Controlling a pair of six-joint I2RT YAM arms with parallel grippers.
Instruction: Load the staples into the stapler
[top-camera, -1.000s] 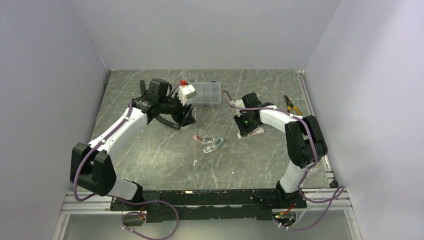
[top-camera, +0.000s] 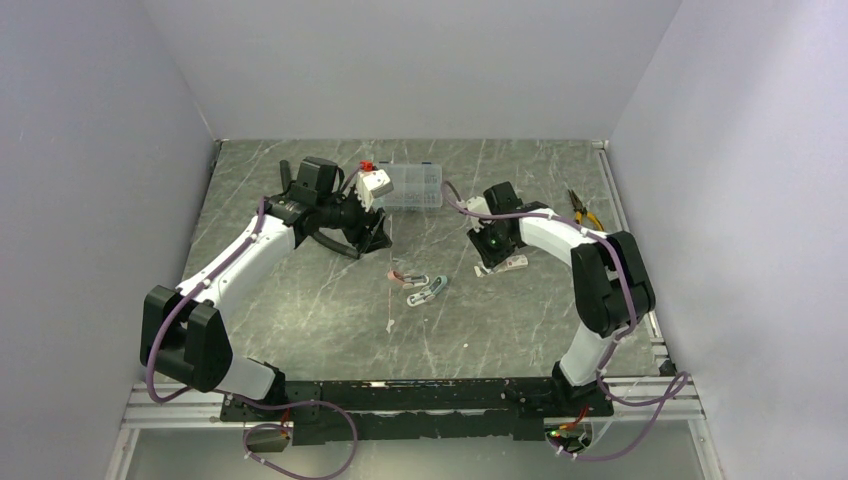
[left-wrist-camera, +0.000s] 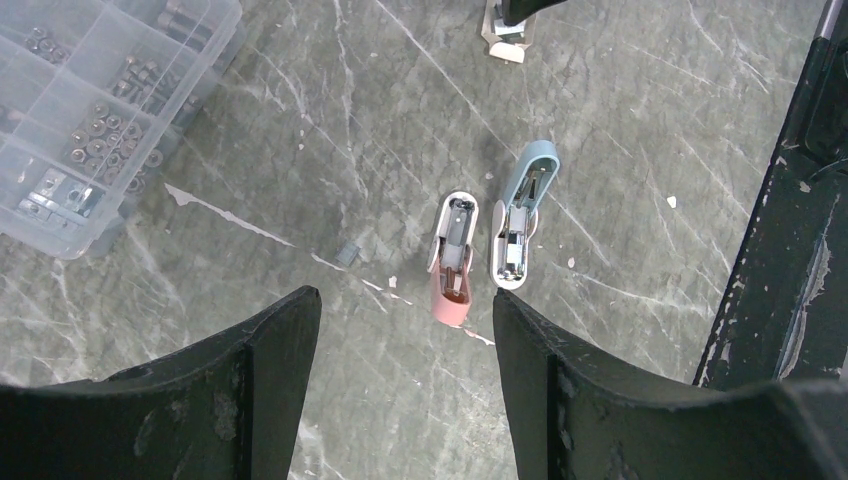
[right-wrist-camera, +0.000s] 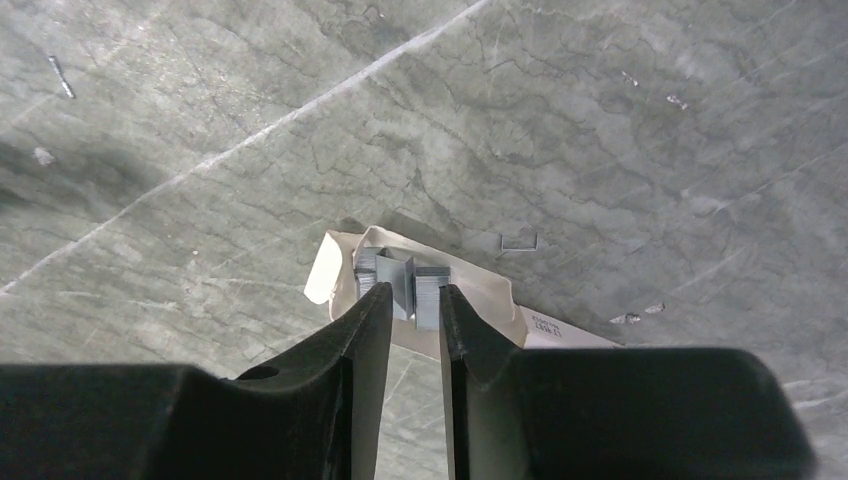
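Two small staplers lie opened out on the table in the left wrist view, a pink one (left-wrist-camera: 451, 305) and a blue one (left-wrist-camera: 541, 152) beside it. Above the table, clear of both, my left gripper is open and empty. In the right wrist view, a small cardboard box (right-wrist-camera: 487, 290) holds grey staple strips (right-wrist-camera: 428, 290), one of them tilted. My right gripper is over this box, part open, its fingertips on either side of the strips. Whether the fingers touch any strip cannot be told.
A clear compartment box (top-camera: 413, 187) with small metal parts stands at the back. Pliers (top-camera: 580, 208) lie at the right. A short grey strip (left-wrist-camera: 348, 254) lies near the pink stapler, and a loose staple (right-wrist-camera: 519, 246) beside the cardboard box. The front middle is mostly free.
My right gripper has made a slight up-and-down shift over the cardboard box, ending close to where it was. The left arm and both staplers have stayed still.
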